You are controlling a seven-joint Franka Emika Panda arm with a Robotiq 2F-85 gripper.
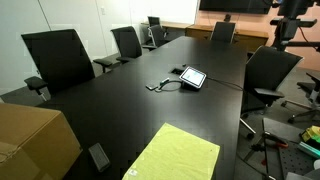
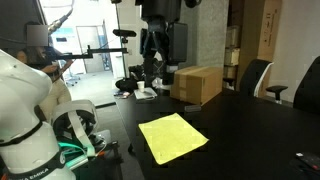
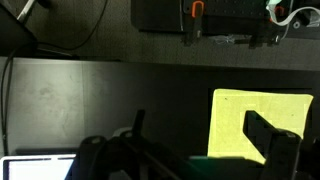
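My gripper hangs high above the black table, its two dark fingers wide apart with nothing between them. It also shows at the top right edge in exterior view 1. A yellow cloth or sheet (image 1: 175,153) lies flat on the near part of the table; in the wrist view the yellow sheet (image 3: 228,125) is below the right finger, partly covered by it. Farther along the table sits a tablet-like device (image 1: 193,77) with a pale screen, and small dark items with a cable (image 1: 165,86) lie beside it.
Cardboard boxes (image 1: 35,140) stand at the table's near left. A small dark block (image 1: 98,157) lies near them. Office chairs (image 1: 60,60) line the far side, and another chair (image 1: 268,75) is at the right. Much of the table's middle is bare.
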